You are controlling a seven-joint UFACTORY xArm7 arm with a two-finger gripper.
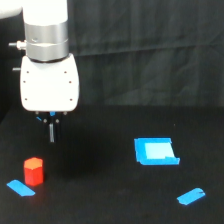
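Note:
A small red block [34, 171] stands on the dark table at the lower left. My gripper [53, 138] hangs from the white hand above and slightly to the right of the block, apart from it in the picture. The fingers are small and dark against the dark background, so how far apart they stand cannot be made out. No object shows clearly at their tips.
Blue tape [20, 188] lies left of the block. A blue-bordered white square [158, 151] sits right of centre. Another blue strip [191, 197] is at the lower right. The table between is bare.

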